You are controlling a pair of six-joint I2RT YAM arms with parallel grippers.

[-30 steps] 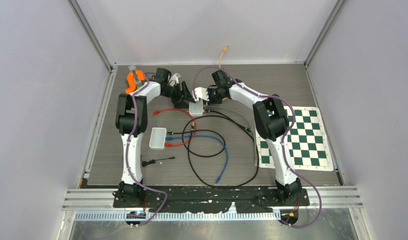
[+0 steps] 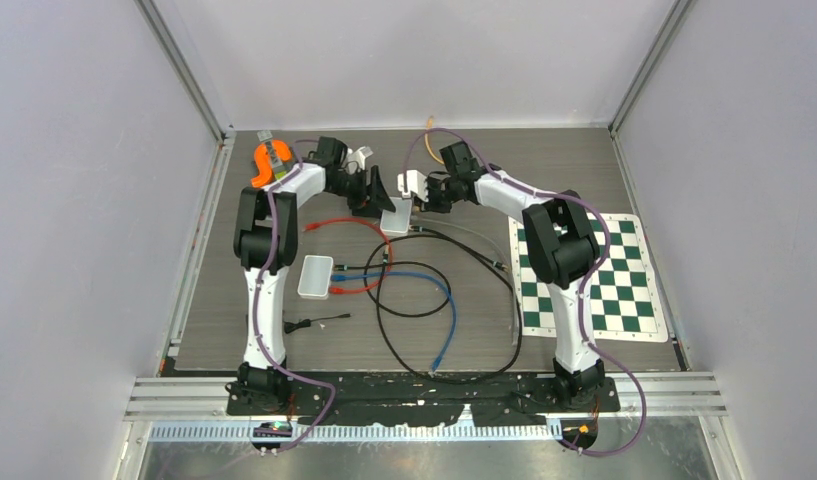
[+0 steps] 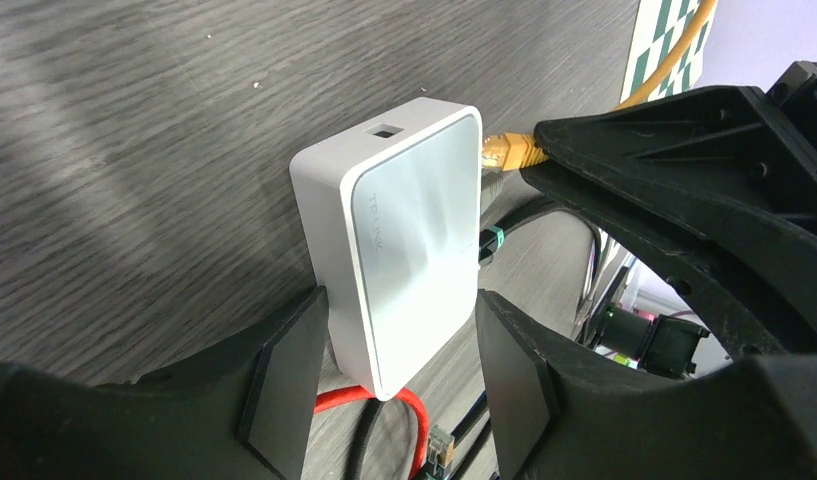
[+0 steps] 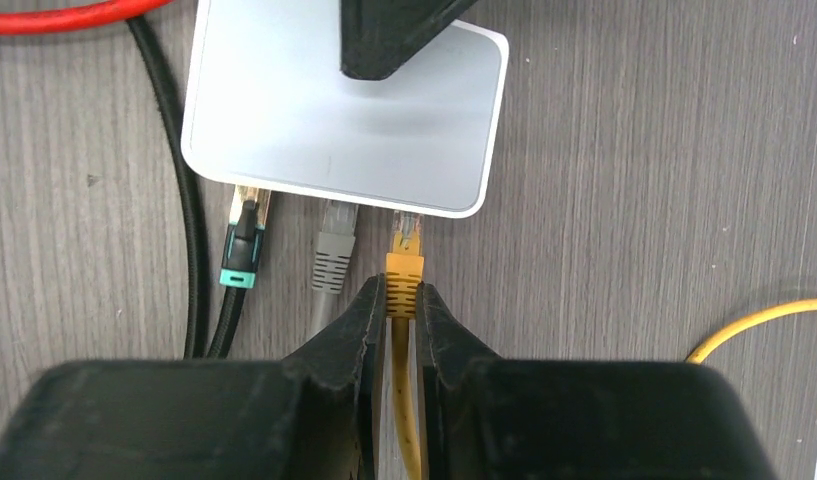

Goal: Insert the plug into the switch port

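The white switch box point(image 3: 414, 230) stands between the parted fingers of my left gripper, which is open. One of its fingers crosses the box's grey face in the right wrist view. My right gripper is shut on the yellow plug point(image 4: 404, 265), holding it by its ribbed boot. The plug's clear tip meets the box's port edge, beside a grey plug point(image 4: 334, 250) and a black plug point(image 4: 246, 240) seated in the same side. Part of the clear tip still shows outside; how deep it sits, I cannot tell.
A second white box point(image 2: 315, 277) lies at the left with red, blue and black cables plugged in. Loose black cable point(image 2: 384, 325) loops over the middle. A green checkerboard point(image 2: 594, 280) lies at the right, and an orange tool point(image 2: 271, 162) at the back left.
My right arm has shifted to the right and slightly toward the front. The switch box and my left gripper have moved slightly right. The yellow cable's far end has swung left and lower.
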